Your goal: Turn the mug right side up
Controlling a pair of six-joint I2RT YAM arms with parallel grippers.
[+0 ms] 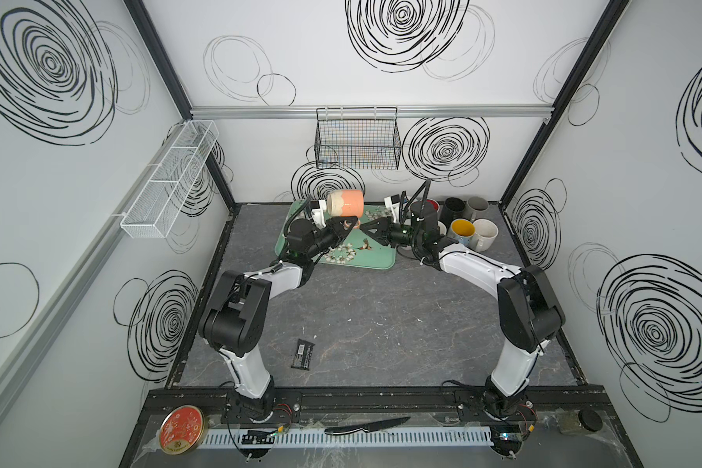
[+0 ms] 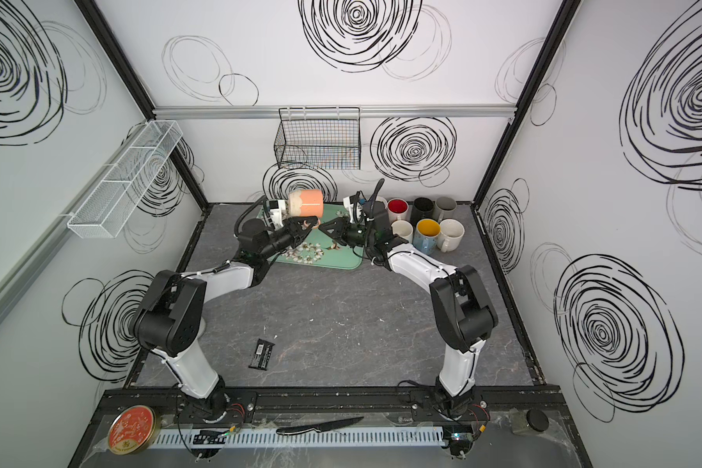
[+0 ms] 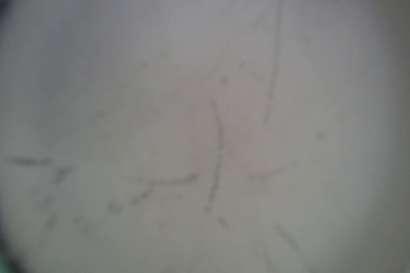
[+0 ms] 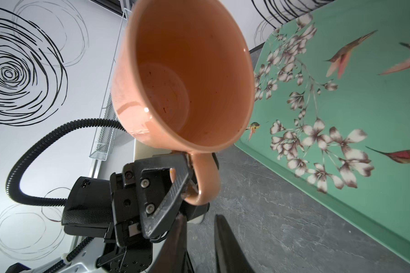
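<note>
A peach-and-cream mug (image 1: 344,201) is held on its side above the green tray (image 1: 382,259), its opening facing the right wrist camera. My left gripper is shut on the mug's handle. Its own wrist view is filled by a blurred pale surface. My right gripper (image 1: 366,228) points at the mug from the right, a little apart, with its fingers part open and nothing between them (image 2: 327,229).
Several mugs (image 2: 449,238) stand at the back right. A black wire basket (image 1: 358,140) hangs on the back wall, a white one (image 1: 163,179) on the left. A black packet (image 1: 302,354) lies at the front left; the middle front is clear.
</note>
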